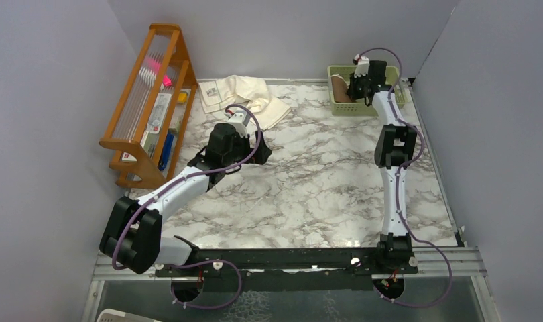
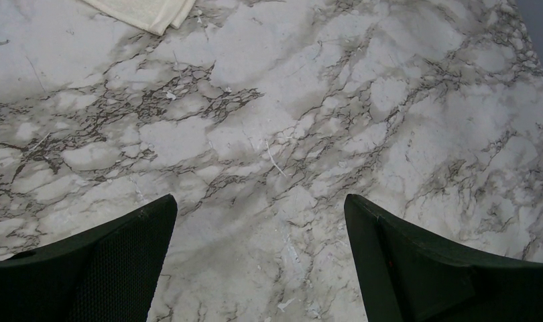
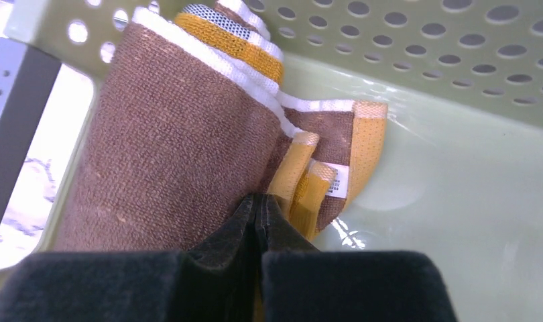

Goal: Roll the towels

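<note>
A brown towel (image 3: 161,127) with white and mustard borders lies folded or rolled inside the green perforated basket (image 1: 346,109) at the back right. My right gripper is down in the basket, shut, its fingertips pressed against the towel's right side beside the mustard edges. Whether any cloth is between them is hidden. My left gripper stands open over bare marble at left of centre, with nothing between its fingers. A cream towel (image 1: 245,94) lies loosely spread at the back left, its corner showing at the top of the left wrist view.
A wooden rack (image 1: 140,147) with assorted items stands along the left side of the table. The middle and front of the marble table (image 1: 316,181) are clear. Grey walls bound the back and both sides.
</note>
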